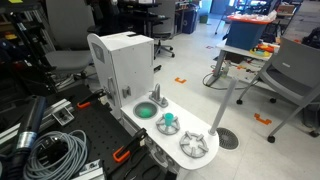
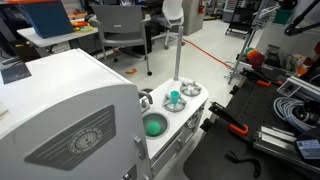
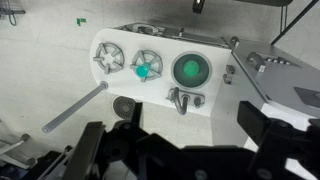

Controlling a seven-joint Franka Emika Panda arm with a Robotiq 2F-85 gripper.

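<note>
In the wrist view my gripper is high above the toy kitchen counter, its black fingers spread wide with nothing between them. A small teal cup stands on the burner nearer the sink; the same cup shows in exterior view 1. Inside the round sink lies a green round thing. The other burner is bare. Neither exterior view shows the gripper clearly.
A grey faucet rises beside the sink. The tall white cabinet stands at the counter's sink end, and an upright post by the burners. Coiled cable and orange-handled clamps lie on the dark table.
</note>
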